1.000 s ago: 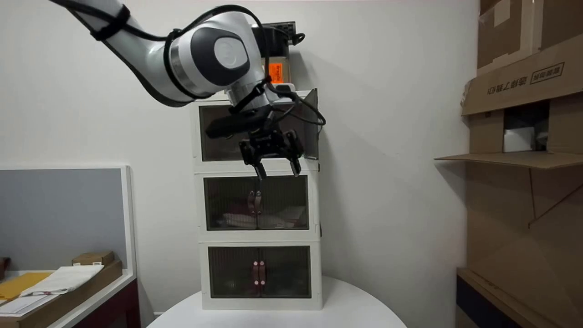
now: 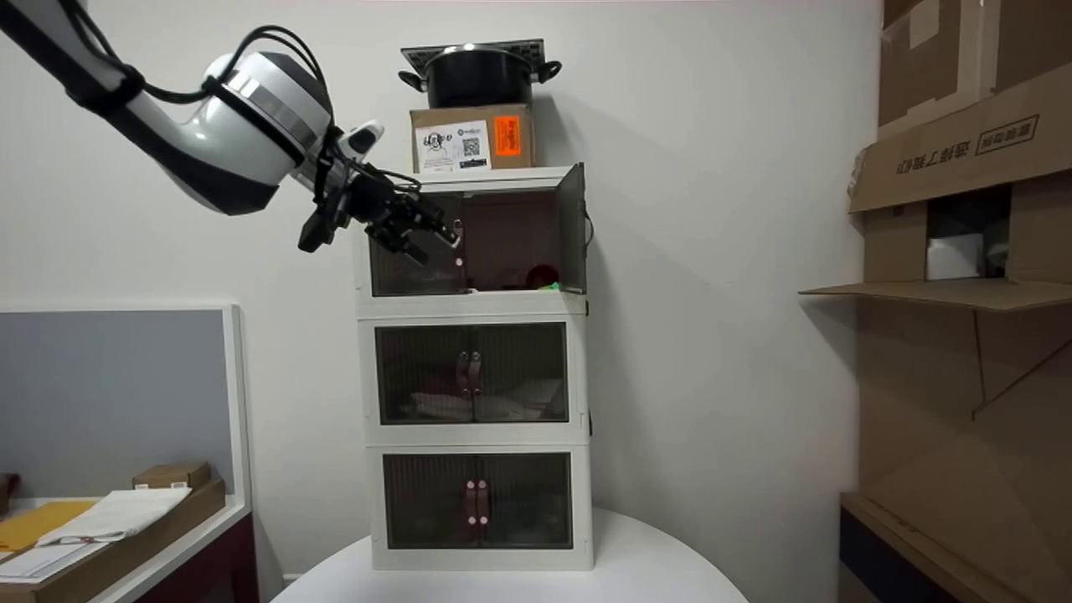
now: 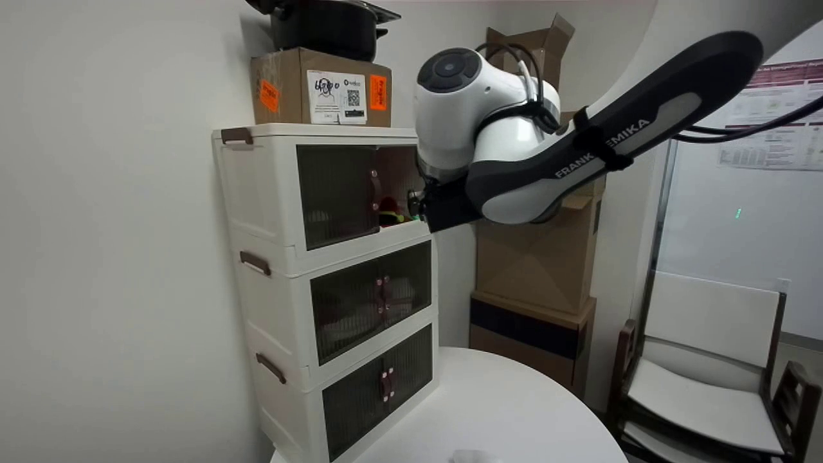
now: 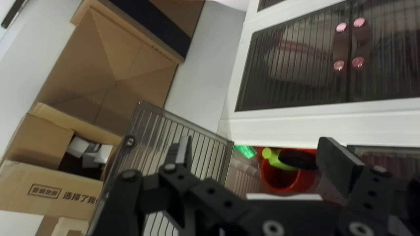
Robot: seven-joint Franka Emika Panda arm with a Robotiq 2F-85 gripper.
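Note:
My gripper (image 2: 434,248) hangs in front of the top cabinet's left door in exterior view 1. Its fingers stand wide apart in the wrist view, nothing held between them. The top cabinet's right door (image 2: 573,229) is swung open; the left door (image 3: 337,193) is closed. Inside the open half, the wrist view shows a red cup-like object (image 4: 278,177), a yellow-green item (image 4: 281,159) and a bright green piece (image 4: 246,151) near the front edge. A dark gripper finger (image 4: 334,161) partly covers the contents. In exterior view 2 the arm hides the open door.
Below are the closed middle cabinet (image 2: 472,373) and bottom cabinet (image 2: 478,501), on a round white table (image 2: 653,558). A cardboard box (image 2: 468,137) and a black pot (image 2: 478,77) sit on top. Large cardboard boxes (image 2: 965,402) stand at the right, with open space between.
My gripper has moved left and up, turning from pointing down to pointing right. The top cabinet's open right half is now uncovered in exterior view 1; the fingers remain open.

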